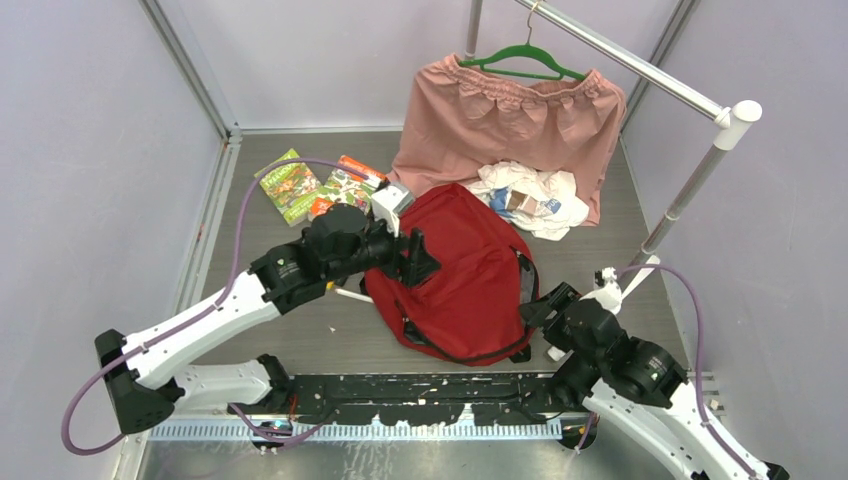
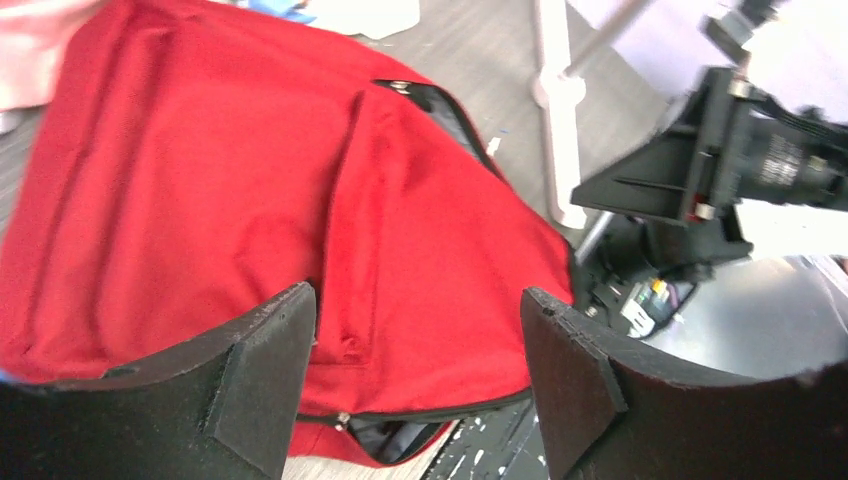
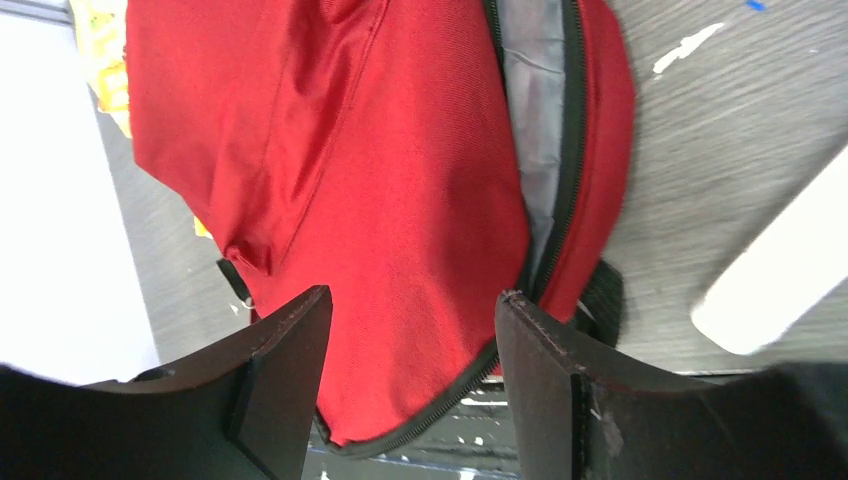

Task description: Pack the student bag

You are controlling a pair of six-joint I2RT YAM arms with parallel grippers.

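Observation:
The red bag (image 1: 450,280) lies flattened at the middle of the floor, its black zipper (image 3: 562,200) along the edge. My left gripper (image 1: 418,262) hangs over the bag's left-middle part, its fingers apart over red fabric, nothing seen between them. My right gripper (image 1: 540,308) is at the bag's right edge, fingers apart above the fabric. Books (image 1: 290,185) lie at the back left, partly behind my left arm. A white cloth bundle (image 1: 530,200) lies behind the bag.
Pink shorts (image 1: 500,130) hang from a green hanger (image 1: 520,55) on a rail. Its white upright (image 1: 690,185) stands right of the bag. Bare floor shows at the left.

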